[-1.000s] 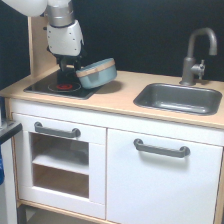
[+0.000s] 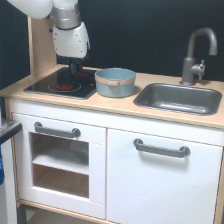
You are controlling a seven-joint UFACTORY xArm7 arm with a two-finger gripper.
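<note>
A blue-green pot [image 2: 116, 85] stands upright on the wooden counter, against the right edge of the black stovetop [image 2: 50, 89]. Above the stovetop, just left of the pot, hangs my gripper [image 2: 76, 67] with its dark fingers pointing down. Its fingertips are small and dark against the dark wall, so their spacing is unclear. No object is visible hanging from it.
Right of the pot, a grey sink [image 2: 178, 99] is set into the counter [image 2: 126, 104], with a grey faucet [image 2: 194, 62] behind it. White cabinet doors with dark handles [image 2: 162, 148] are below.
A second ago the pot was tilted and raised beside my gripper. Now it sits level, farther right and lower. My gripper has shifted slightly to the right.
</note>
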